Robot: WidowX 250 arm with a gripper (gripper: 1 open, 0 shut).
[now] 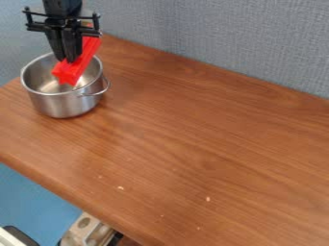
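My black gripper (67,53) is at the upper left, fingers pointing down, shut on a bright red object (80,65). The red object is held tilted over the mouth of a steel pot (67,104), its lower end within or just above the rim; I cannot tell which. The pot stands near the left edge of the wooden table, with a wire handle on its right side.
The wooden table (206,154) is clear to the right, apart from small pale specks. A grey padded wall (232,48) runs along the back. Blue floor and a metal fixture (88,229) lie beyond the lower-left edge.
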